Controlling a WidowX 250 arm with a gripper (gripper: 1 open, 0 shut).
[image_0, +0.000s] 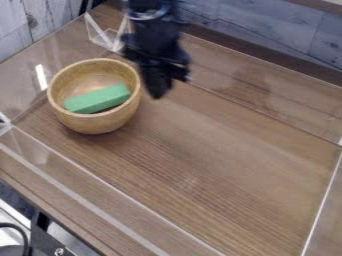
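A round wooden bowl (96, 122) sits on the left of the wooden table, with a green block (96, 98) inside it. My dark blue gripper hangs at top centre, just right of the bowl and above table height. Its fingertips are blurred, so I cannot tell if it is open or shut.
The middle, right and front of the table are clear. Grey wooden walls (281, 35) bound it at the back, with a wall at the top left. Cables lie at the lower left corner (14, 235).
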